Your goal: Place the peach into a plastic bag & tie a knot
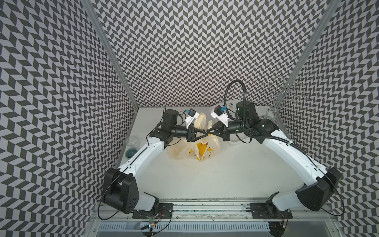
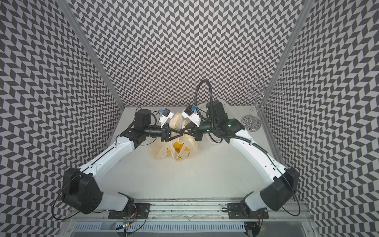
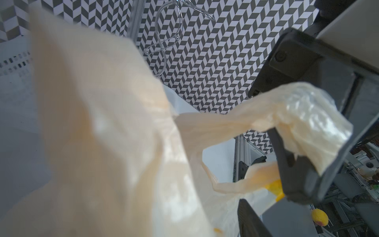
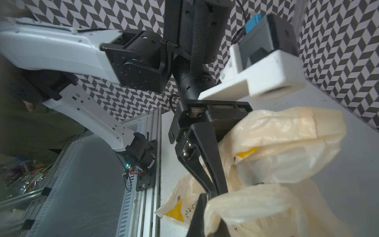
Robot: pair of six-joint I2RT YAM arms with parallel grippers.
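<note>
A cream plastic bag (image 1: 203, 150) with yellow print lies mid-table, its gathered handles rising between my two grippers, which meet over it. My left gripper (image 1: 203, 134) is part open at the bag's top; bag plastic fills much of the left wrist view (image 3: 118, 138). My right gripper (image 1: 210, 130) points left toward it, shut, with a strip of plastic (image 4: 248, 201) at its fingertips in the right wrist view. The peach cannot be told apart inside the bag.
A white tray behind the right arm, a metal rack (image 2: 251, 122) at the back right and a blue cup (image 1: 131, 153) at the left edge stand around. The front of the table (image 1: 205, 181) is clear.
</note>
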